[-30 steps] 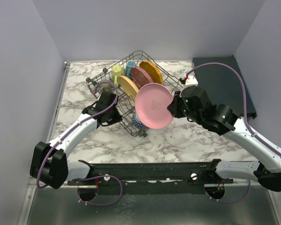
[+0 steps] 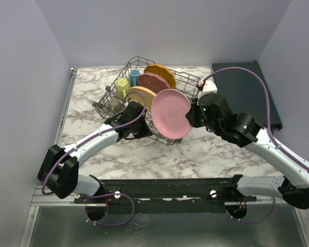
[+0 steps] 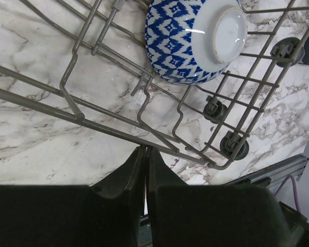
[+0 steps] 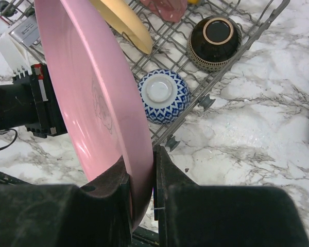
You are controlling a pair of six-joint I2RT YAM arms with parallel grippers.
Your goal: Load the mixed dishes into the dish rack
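My right gripper is shut on the edge of a pink plate, which hangs tilted above the front of the wire dish rack. In the right wrist view the plate rises between the fingers. My left gripper is shut on the rack's outer wire, at its front left side. Inside the rack lies a blue-and-white bowl, upside down; from above, the pink plate hides it. A cream plate, a dusky pink plate and an orange plate stand in the rack.
A yellow-green mug, a blue mug and a greyish cup sit along the rack's left side. A dark bowl lies upside down in the rack. The dark mat at the back right is bare.
The rack has turned, its front swinging right and its back left, along with my left gripper. The pink plate and right arm have barely moved.
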